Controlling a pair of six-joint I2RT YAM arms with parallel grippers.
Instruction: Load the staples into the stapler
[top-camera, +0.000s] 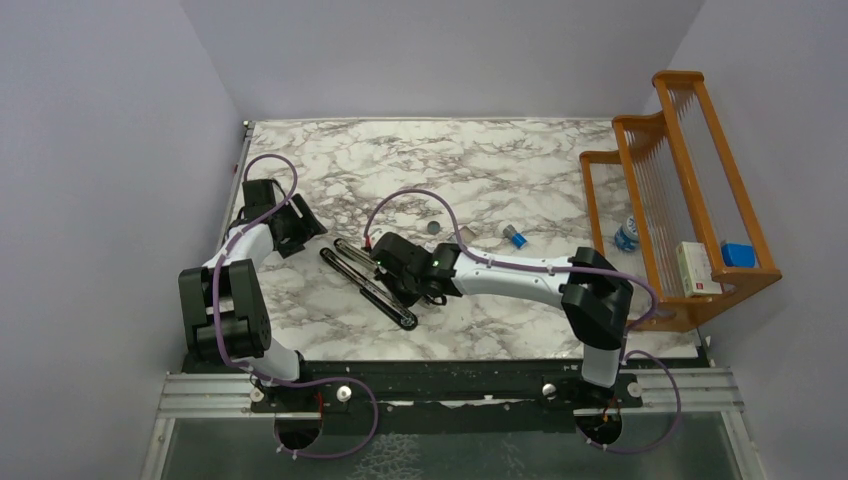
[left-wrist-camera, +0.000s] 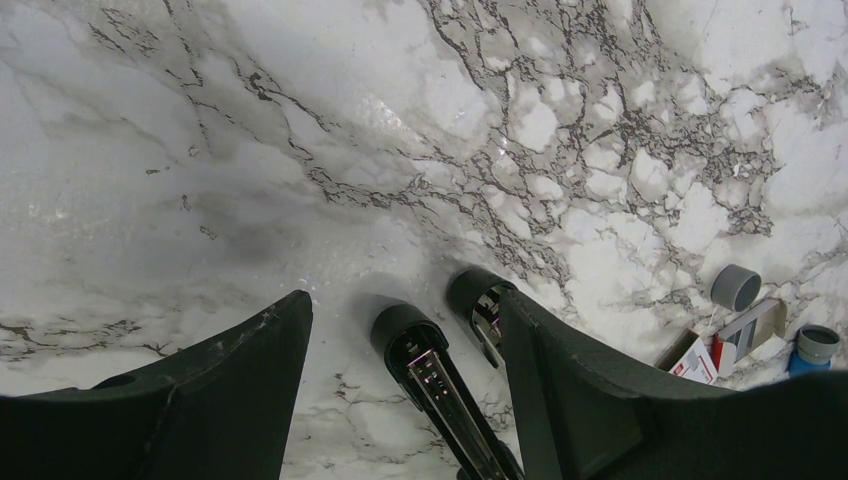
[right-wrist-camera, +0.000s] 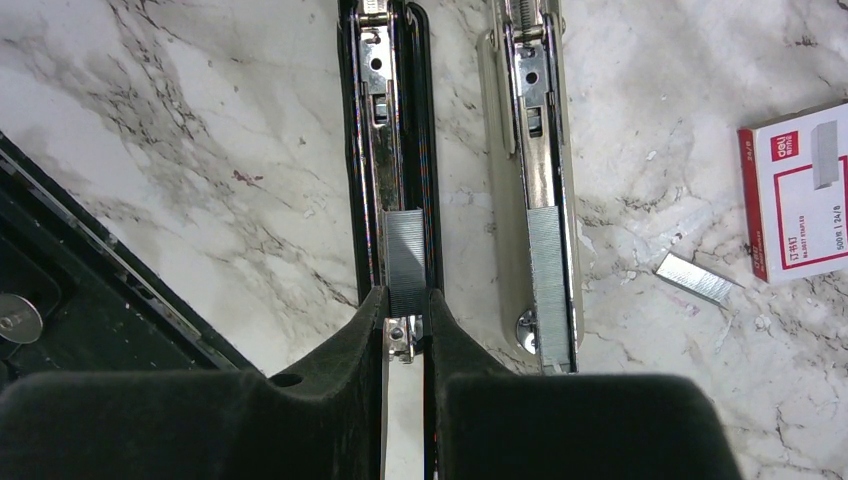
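Observation:
My right gripper is shut on a silver staple strip (right-wrist-camera: 404, 240), held lengthwise over the opened channel of the black stapler (right-wrist-camera: 362, 190); whether it rests in the channel or hovers just above cannot be told. Beside it lies the beige stapler (right-wrist-camera: 508, 230), also opened, with another staple strip (right-wrist-camera: 548, 265) along its channel. The top view has the black stapler (top-camera: 345, 268) lying diagonally, partly beneath the right gripper. My left gripper stands apart from both staplers with a wide gap between its fingers, empty.
A loose staple strip (right-wrist-camera: 695, 278) lies on the marble near the white-and-red staple box (right-wrist-camera: 805, 205). Toward the back are a grey cap (top-camera: 433, 227) and a blue-and-grey item (top-camera: 514, 236). A wooden rack (top-camera: 690, 190) stands at the right. A strip along the table's back edge is clear.

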